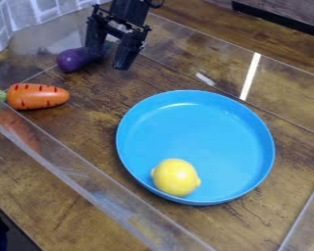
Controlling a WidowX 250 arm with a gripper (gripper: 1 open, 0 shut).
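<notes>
My black gripper (110,49) stands open at the upper left, low over the table, just right of a purple eggplant (76,59) that it partly covers. An orange carrot (36,96) with a green top lies at the left. A blue plate (199,127) fills the centre right, holding a yellow lemon (176,176) near its front rim.
The wooden table (271,69) is mostly bare at the upper right and in the lower left corner. Clear panels run along the left and front edges, and a thin white strip lies at the upper right.
</notes>
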